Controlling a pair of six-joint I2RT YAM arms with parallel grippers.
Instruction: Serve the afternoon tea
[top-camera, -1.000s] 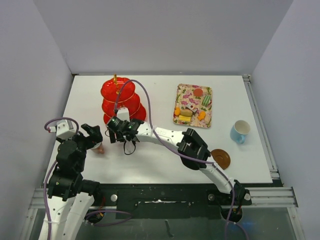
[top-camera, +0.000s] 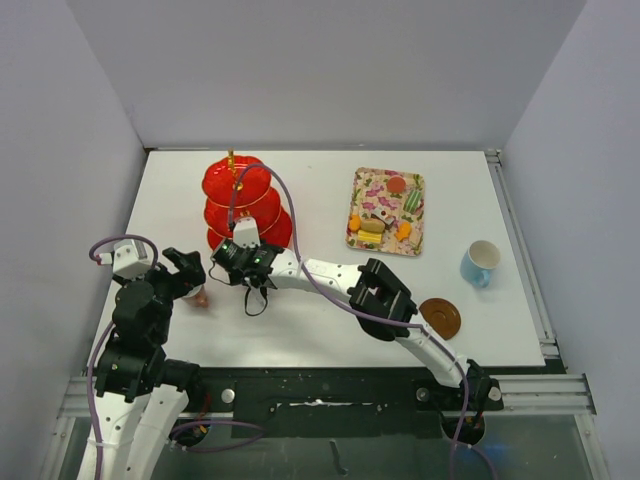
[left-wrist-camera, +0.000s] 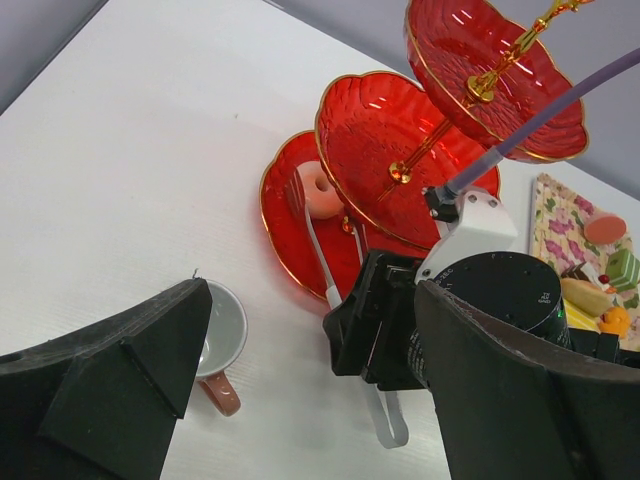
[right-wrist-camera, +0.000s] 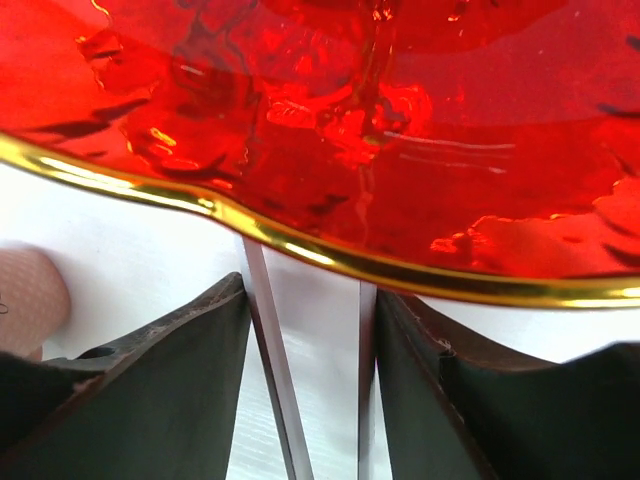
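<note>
A red, gold-rimmed three-tier stand (top-camera: 238, 180) is at the back left. Metal tongs (left-wrist-camera: 390, 425) lie with their tips on the bottom tier (left-wrist-camera: 300, 250), beside a pink ring pastry (left-wrist-camera: 325, 195). At the stand's front, my right gripper has its fingers around the tongs' two arms (right-wrist-camera: 282, 390); whether it grips them firmly I cannot tell. My left gripper is open over the table at the left, with a small white bowl-like item (left-wrist-camera: 225, 325) with a brown handle below it.
A floral tray (top-camera: 365, 185) of pastries sits at the back right. A blue mug (top-camera: 478, 262) and brown coaster (top-camera: 440, 318) stand at the right. The front middle of the table is clear.
My right gripper and its cable have shifted slightly at the stand's front. The left arm has not moved.
</note>
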